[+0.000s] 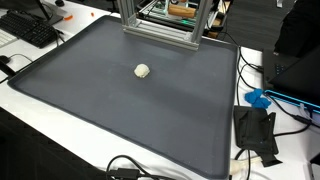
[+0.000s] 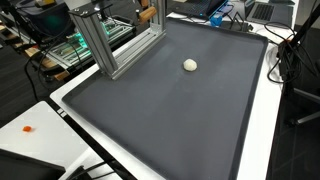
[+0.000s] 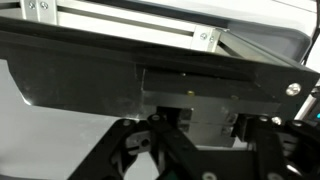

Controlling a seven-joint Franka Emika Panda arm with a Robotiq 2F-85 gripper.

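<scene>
A small, round, cream-coloured object rests on the grey mat, towards its back. Exterior view 2 shows the same round object with bare mat around it. My gripper appears only in the wrist view, at the lower middle, its dark parts set to the left and right. Just above it runs a long black bar. A dark piece with a pale metallic lower part lies between the gripper's sides; whether they touch it is unclear. The round object is outside the wrist view.
A silver metal frame stands at the mat's back edge, with a brown piece on it. Cables and a dark pouch lie beside the mat's right side. A keyboard is at the far left. Most of the mat is clear.
</scene>
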